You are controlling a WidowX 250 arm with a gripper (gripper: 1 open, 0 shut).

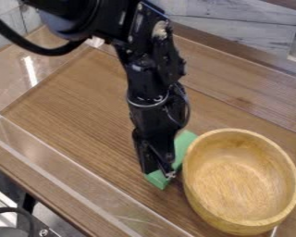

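My black gripper (161,165) reaches down at the centre of the camera view, its tips low over a green object (180,145) that lies on the wooden table just left of a large wooden bowl (240,181). The green object is partly hidden behind the gripper and the bowl. The fingers look close together, but whether anything is between them is hard to see.
The table (77,111) is bare on the left and at the back. Its front-left edge has a clear strip along it, with dark cables below. A pale wooden wall runs along the back.
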